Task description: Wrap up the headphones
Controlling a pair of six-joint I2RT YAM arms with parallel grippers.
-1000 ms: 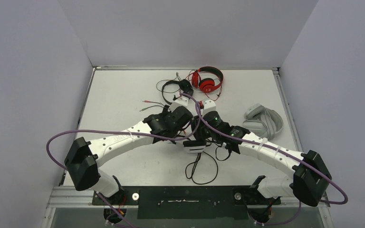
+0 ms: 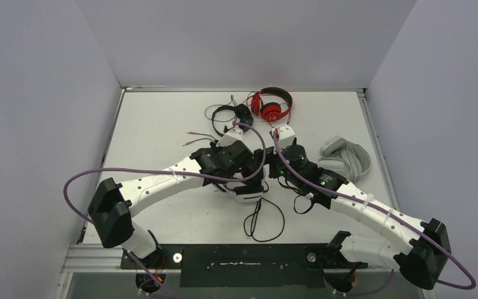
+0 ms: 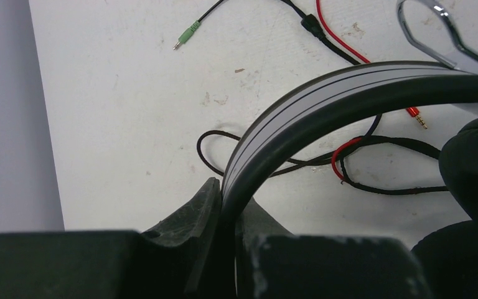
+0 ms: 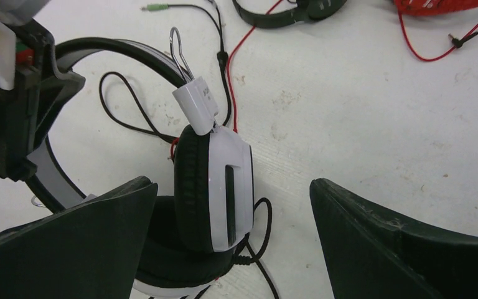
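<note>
White headphones with black ear cushions stand between the arms; one earcup (image 4: 231,193) shows upright in the right wrist view. Their dark-edged grey headband (image 3: 323,93) runs between the fingers of my left gripper, which is shut on it. Wide open, my right gripper has the earcup between its fingers, nearer the left one, with a gap on the right side. A black cable (image 2: 281,219) lies looped on the table in front of the headphones. Red and black cable with plugs (image 3: 187,36) lies beyond the headband. In the top view the arms hide most of the headphones.
Black headphones (image 2: 244,114) and red headphones (image 2: 271,112) lie at the back of the table. A grey-white set (image 2: 346,158) with wound cable sits on the right. The table's left side (image 2: 146,124) is bare.
My right arm has shifted to the right, away from the left arm. The visible white earcup has moved slightly left. The left arm has barely moved.
</note>
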